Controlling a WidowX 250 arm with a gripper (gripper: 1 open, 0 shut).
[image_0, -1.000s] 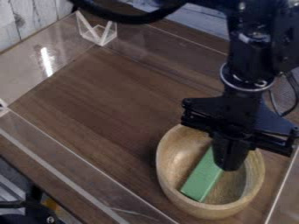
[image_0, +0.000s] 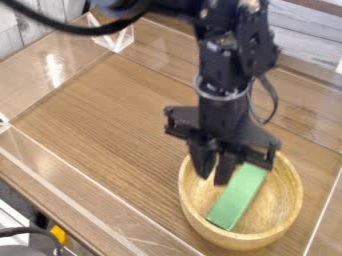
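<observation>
My black gripper (image_0: 214, 160) points down over the back-left part of a round wooden bowl (image_0: 287, 210), its fingertips low at the bowl's rim. It looks shut, with nothing visible between its fingers. A green rectangular block (image_0: 237, 198) lies slanted inside the bowl, to the right of and below the fingertips. The gripper hides the back of the bowl.
The wooden tabletop (image_0: 100, 140) is clear to the left and behind. Clear panels edge it on the left. A white bracket (image_0: 115, 38) stands at the back left. A wall runs along the back right.
My gripper has moved left and back from over the bowl's right part, uncovering more of the green block and the table at the right. The bowl and block look unmoved.
</observation>
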